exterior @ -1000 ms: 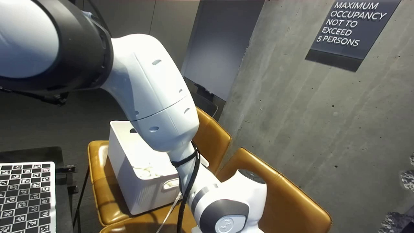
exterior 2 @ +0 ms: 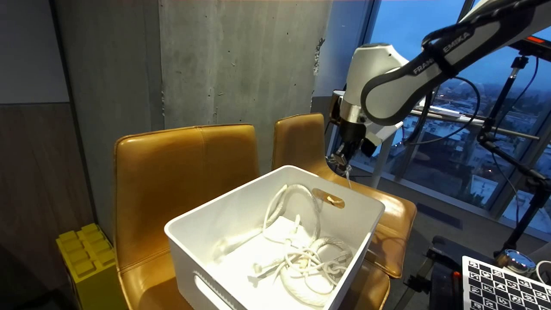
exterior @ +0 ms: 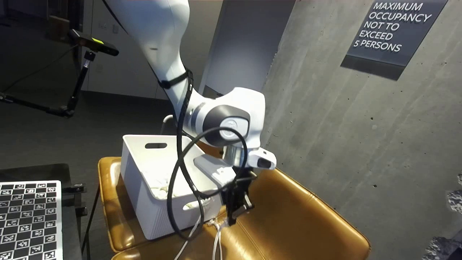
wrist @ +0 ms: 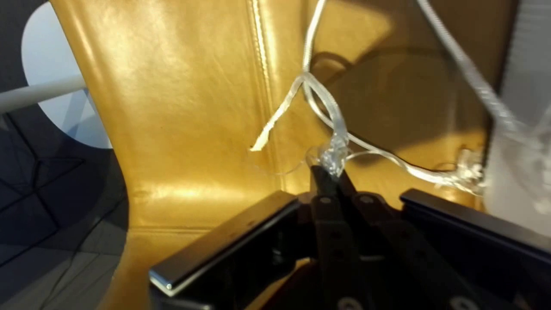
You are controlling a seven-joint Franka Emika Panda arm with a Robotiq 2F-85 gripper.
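In the wrist view, my gripper is shut on the clear-wrapped end of a white rope (wrist: 336, 116), pinched at the fingertips. The rope runs up from there over the tan leather, with a loose frayed end beside it. Exterior view 1 has the gripper (exterior: 232, 220) low beside the near end of a white bin (exterior: 143, 208), outside it, with pale strands hanging close by. Seen from the other side, the gripper (exterior 2: 341, 164) is beyond the bin's far wall (exterior 2: 248, 193). White cords (exterior 2: 310, 261) lie coiled inside the bin.
The bin rests on tan chairs (exterior: 299, 216), whose backs stand along the concrete wall (exterior: 368, 143). A board with a checkered marker pattern (exterior: 30, 221) is to the left. More white rope (wrist: 465, 67) passes beside the bin's side in the wrist view.
In exterior view 1 the arm has swung back from the foreground toward the bin. The hand, cut off at the bottom edge before, is now in view beside the bin.
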